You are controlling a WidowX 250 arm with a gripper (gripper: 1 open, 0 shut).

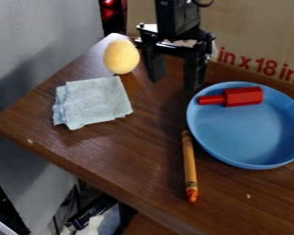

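My black gripper hangs at the back of the wooden table, open, its fingers apart with nothing visible between them. To its left is a yellow egg-shaped object. A folded light grey cloth lies at the left of the table. On the right is a blue pan with a red cylindrical object with a thin handle in it. An orange crayon lies in front of the gripper, beside the pan's left side.
A cardboard box stands behind the table. The table's left and front edges border a drop beside a grey wall. Bare wood lies between cloth and crayon.
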